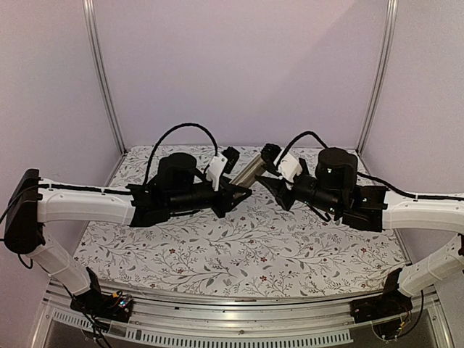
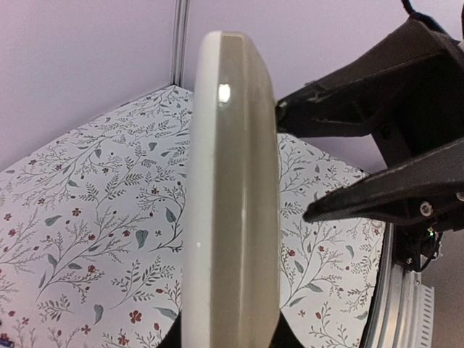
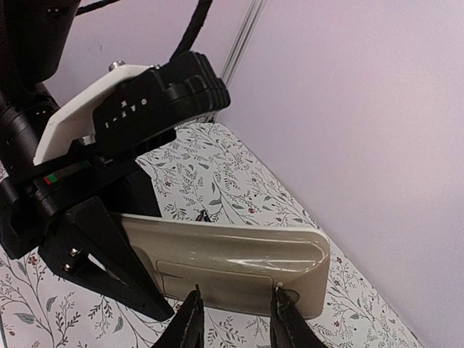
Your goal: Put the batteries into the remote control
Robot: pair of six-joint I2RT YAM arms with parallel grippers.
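Note:
A pale grey-beige remote control [image 1: 250,171] stands tilted up between the arms, with my left gripper [image 1: 233,197] shut on its lower end. Its long glossy side [image 2: 235,181] fills the middle of the left wrist view. In the right wrist view, the remote [image 3: 217,246] lies across the picture, showing a panel outline and a small dark rounded recess near its free end. My right gripper is part open in front of that face; nothing clear shows between its fingertips. Whether one tip touches the remote I cannot tell. No battery is clearly recognisable.
A small dark thing [image 3: 203,215] lies on the floral table, too small to make out. Something bluish [image 2: 6,339] is cut off at the left wrist view's edge. The front of the tabletop [image 1: 239,264] is clear.

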